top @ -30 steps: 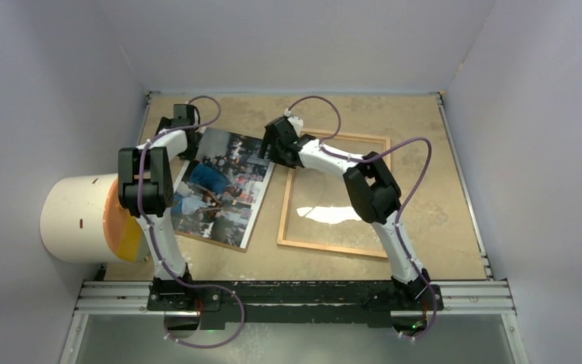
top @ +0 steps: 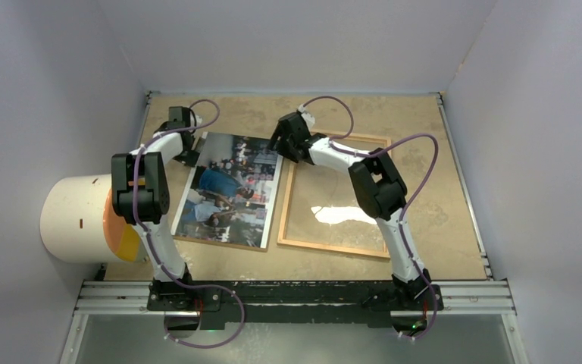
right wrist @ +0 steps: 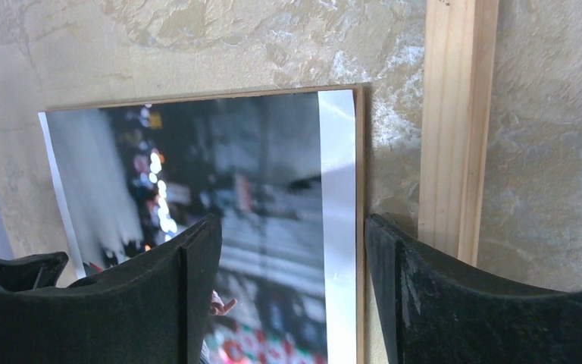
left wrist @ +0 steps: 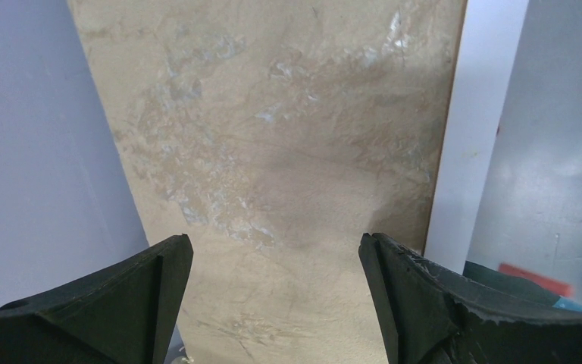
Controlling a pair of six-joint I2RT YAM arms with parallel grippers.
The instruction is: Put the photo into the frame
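Note:
The photo [top: 223, 197] lies on a thin wooden board, white strips along both long edges, left of the empty wooden frame [top: 333, 247]. My left gripper stands part open at the board's left edge, its right finger near the white strip [left wrist: 474, 129], bare table between the fingers. My right gripper is over the top right corner of the photo board, fingers apart, the right one at the board's edge beside the frame's wooden side [right wrist: 447, 129]. Whether either finger touches the board is unclear.
A white cylinder [top: 76, 220] with an orange and yellow end lies along the left side, close to my left arm. Grey walls bound the table. Free table is at the back and to the right of the frame.
Since a second ago the photo board has shifted right at its front end, nearer the frame.

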